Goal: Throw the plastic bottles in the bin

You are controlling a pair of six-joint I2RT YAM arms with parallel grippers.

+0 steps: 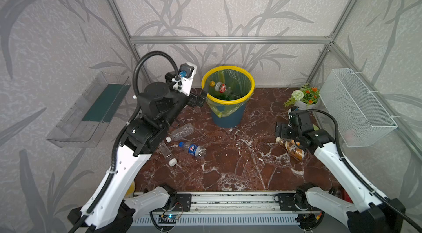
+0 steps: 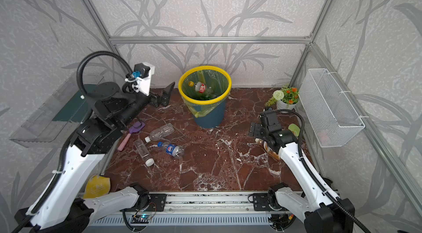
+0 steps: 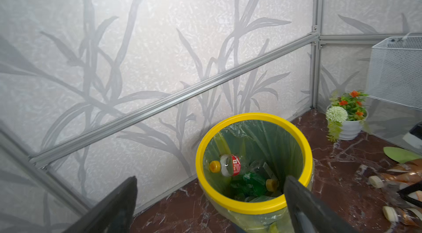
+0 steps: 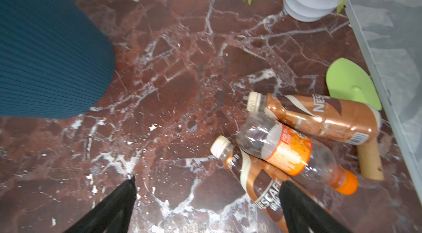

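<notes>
Inside the blue bin with its yellow rim (image 1: 253, 84), a yellow-capped bottle (image 3: 229, 165) with a red label lies on top of other bottles. My left gripper (image 1: 198, 98) is open just left of the bin, holding nothing. On the left side of the table lie a blue-capped Pepsi bottle (image 2: 170, 148), a clear bottle (image 2: 160, 132) and a second clear one (image 2: 143, 152). My right gripper is open above the right side, its fingers empty. Below it are a Nescafe bottle (image 4: 259, 180), an orange-labelled bottle (image 4: 294, 149) and another Nescafe bottle (image 4: 329, 116).
A white flower pot (image 1: 304, 104) stands at the back right, beside a hanging white mesh basket (image 1: 358, 105). A green-headed tool (image 4: 351, 79) lies under the far Nescafe bottle. On the left are a purple spatula (image 2: 136, 126) and a clear wall basket (image 1: 88, 114). Mid-table is free.
</notes>
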